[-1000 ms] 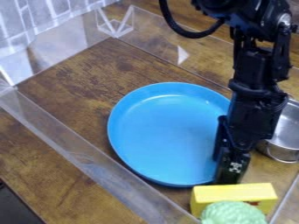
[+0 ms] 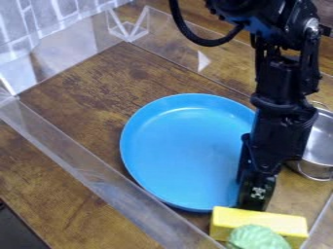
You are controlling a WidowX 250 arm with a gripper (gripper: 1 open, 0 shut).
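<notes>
My black gripper (image 2: 258, 176) hangs low at the right side of a blue plate (image 2: 178, 149), its tip close to the plate's rim and the floor of the clear-walled box. Its fingers are dark and hard to make out; I see nothing clearly held between them. Just below it lie a yellow block (image 2: 258, 219) and a pale green round object (image 2: 256, 238) at the bottom edge.
A steel bowl (image 2: 314, 156) sits behind the gripper on the right, partly hidden. Transparent walls (image 2: 58, 135) edge the space. The wooden floor (image 2: 92, 88) at the upper left is clear.
The gripper has shifted very slightly. The yellow block and green object sit a little differently at the bottom; the plate looks nearly unchanged.
</notes>
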